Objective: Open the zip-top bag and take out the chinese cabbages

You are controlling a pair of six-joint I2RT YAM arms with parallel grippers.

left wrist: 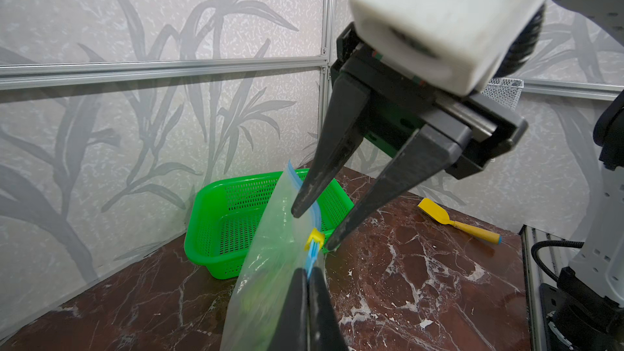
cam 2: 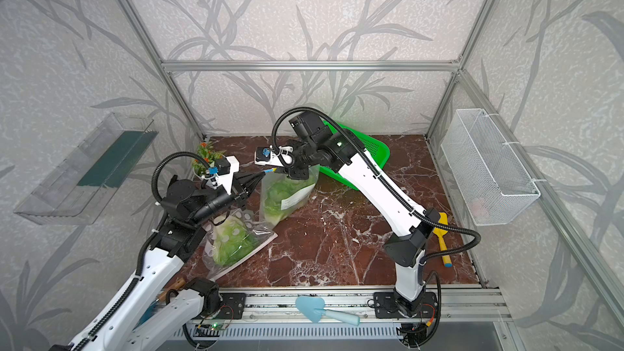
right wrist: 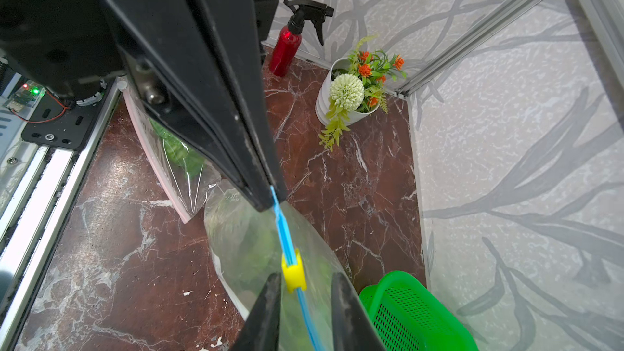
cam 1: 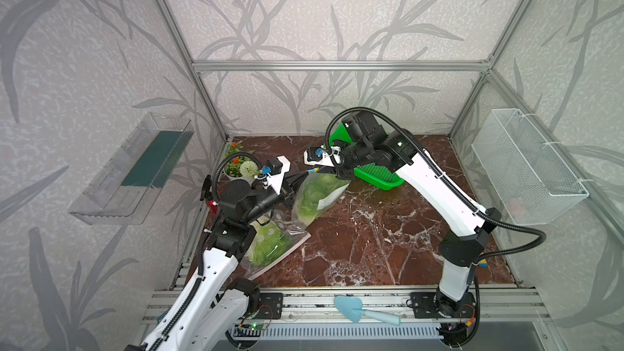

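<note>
A clear zip-top bag (cam 1: 310, 211) with green cabbage (cam 2: 280, 196) inside hangs between my two grippers at mid-table. My left gripper is shut on one end of its blue zip edge. Along that blue strip, just beyond the left fingertips, sits the yellow slider (right wrist: 294, 274). The fingers of my right gripper stand apart on either side of the slider and strip, with a gap showing. A second clear bag (cam 2: 230, 240) with cabbage lies on the table at the front left, partly behind the left arm.
Behind the right arm stands a green basket (left wrist: 214, 217), its visible inside empty. A plant pot (right wrist: 328, 97) and a red spray bottle (right wrist: 284, 52) stand at the back left. Toward the right lies a yellow spatula (cam 2: 443, 237). The middle-front tabletop (cam 1: 364, 240) is clear.
</note>
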